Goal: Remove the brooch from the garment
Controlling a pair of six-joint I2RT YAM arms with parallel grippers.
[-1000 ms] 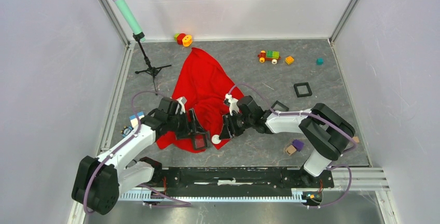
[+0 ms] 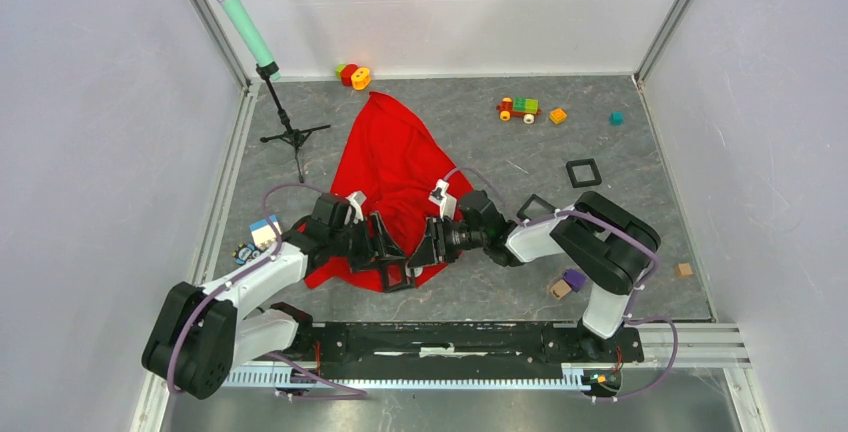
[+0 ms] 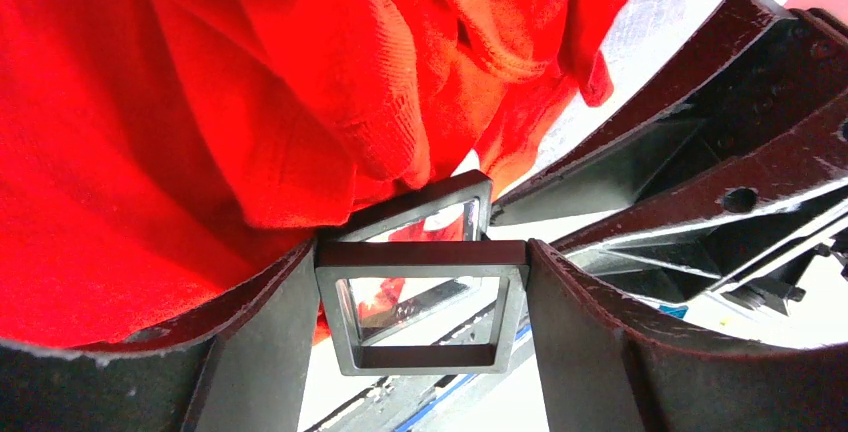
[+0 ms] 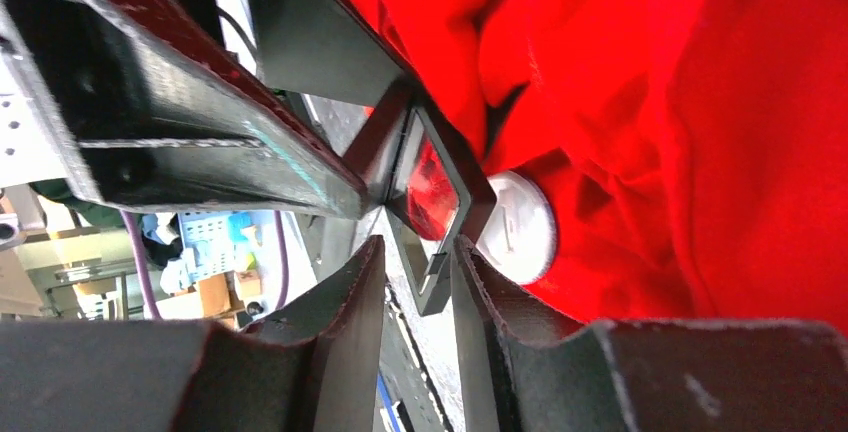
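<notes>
The red garment point(image 2: 392, 167) lies crumpled on the grey floor. At its near edge is a black square frame point(image 2: 396, 275) with a clear window; in the left wrist view it shows a front part and a second part tilted behind it. My left gripper is shut across the front part point(image 3: 422, 359). From the right, my right gripper has closed around a lower corner of the frame point(image 4: 468, 174). A white round disc point(image 4: 527, 232) rests on the garment behind the frame.
Two other black frames point(image 2: 583, 173) lie to the right, one partly behind the right arm. Toy blocks and a toy car point(image 2: 519, 109) stand at the back. A tripod point(image 2: 293, 136) with a green tube is at the back left.
My right gripper has moved left and slightly down, over the white disc, and now meets the black frame. The left gripper and the frame have shifted slightly right.
</notes>
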